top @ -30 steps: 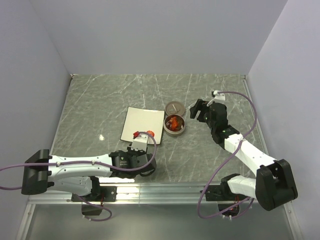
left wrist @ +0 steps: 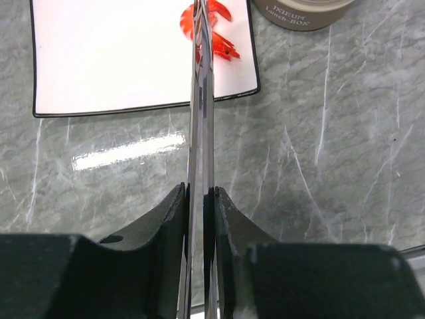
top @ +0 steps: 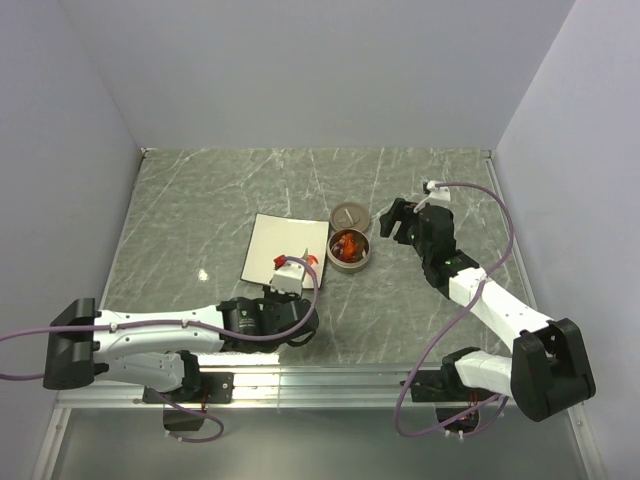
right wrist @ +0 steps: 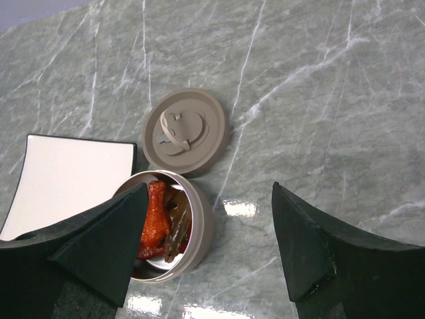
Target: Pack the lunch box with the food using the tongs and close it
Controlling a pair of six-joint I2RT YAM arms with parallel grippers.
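Note:
The lunch box [top: 363, 262], a round beige container, stands open at the board's right side. In the right wrist view its wall [right wrist: 204, 229] surrounds reddish-brown food [right wrist: 155, 219]. Its round lid [right wrist: 214, 133] lies flat just behind it. My left gripper is shut on long metal tongs [left wrist: 202, 136], which stretch forward over an orange-red shrimp [left wrist: 224, 46] at the white board's [left wrist: 99, 60] right part. The tongs' tips are out of the left wrist view, so whether they grip the shrimp cannot be told. My right gripper is open and empty, above and right of the box.
The grey marbled table [top: 190, 200] is clear to the left and at the back. Free room also lies in front of the box, between the two arms. A metal rail [top: 350, 378] runs along the front edge.
My left gripper and the tongs have shifted slightly right, up and toward the back over the board. The right arm, box and lid have stayed put.

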